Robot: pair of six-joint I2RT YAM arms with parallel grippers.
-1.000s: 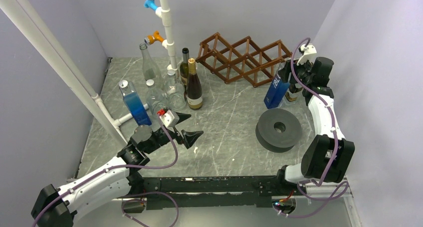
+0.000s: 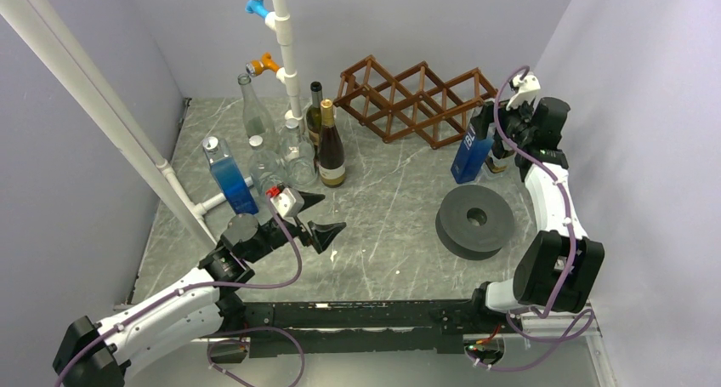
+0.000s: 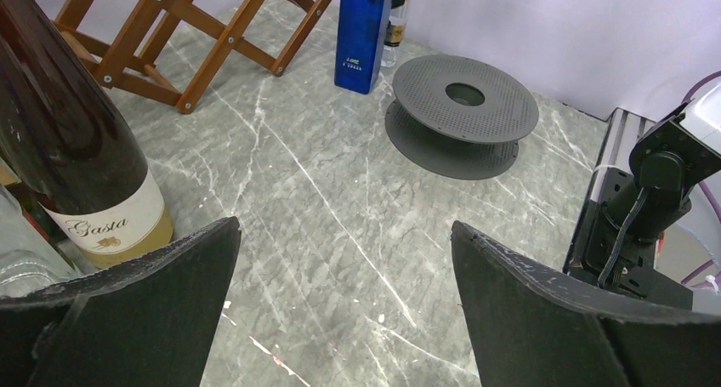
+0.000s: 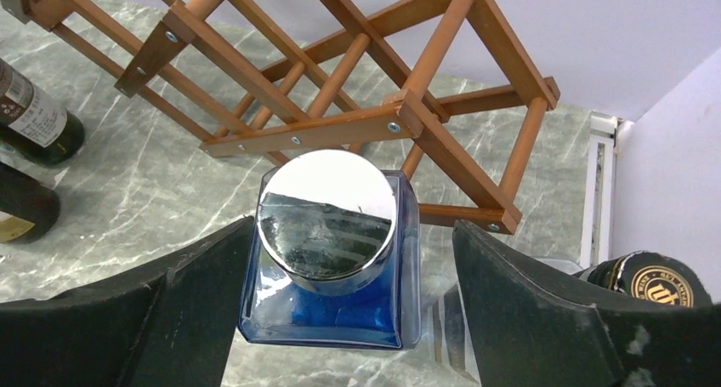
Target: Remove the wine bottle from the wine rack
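The wooden wine rack (image 2: 414,106) stands against the back wall, with no bottle visible in its slots. A square blue bottle (image 2: 469,157) with a silver cap (image 4: 327,217) stands upright on the counter by the rack's right end. My right gripper is open around its top; a clear gap shows on the right side, while the left finger is at or very near the glass. Over the front left of the counter, my left gripper is open and empty, with a dark wine bottle (image 3: 72,123) beyond its left finger.
Close to the right finger stands another bottle with a black cap (image 4: 659,281). A dark grey spool (image 2: 476,221) lies in front of the blue bottle. Several bottles, including a clear one (image 2: 255,110), crowd the left around a white pipe (image 2: 285,51). Mid-counter is clear.
The right fingers have spread. The left arm is nearly still.
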